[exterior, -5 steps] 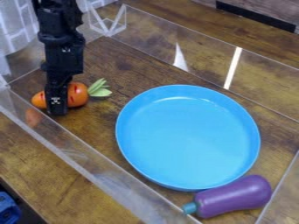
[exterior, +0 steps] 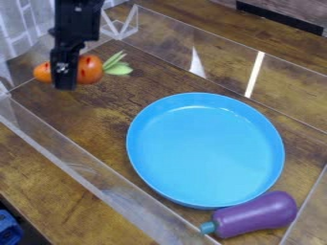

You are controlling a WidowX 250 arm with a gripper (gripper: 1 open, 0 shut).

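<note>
My black gripper [exterior: 67,69] is in the upper left, shut on an orange toy carrot [exterior: 87,69] with pale green leaves [exterior: 118,64]. The carrot is lifted above the wooden floor of a clear-walled bin. A large blue plate [exterior: 205,153] lies at the centre right.
A purple toy eggplant [exterior: 255,215] lies at the lower right, beside the plate. Clear walls [exterior: 115,177] edge the bin. The wooden floor [exterior: 134,100] above and left of the plate is bare.
My gripper and the carrot in it have moved up in the view, off the floor. The plate and eggplant have not moved.
</note>
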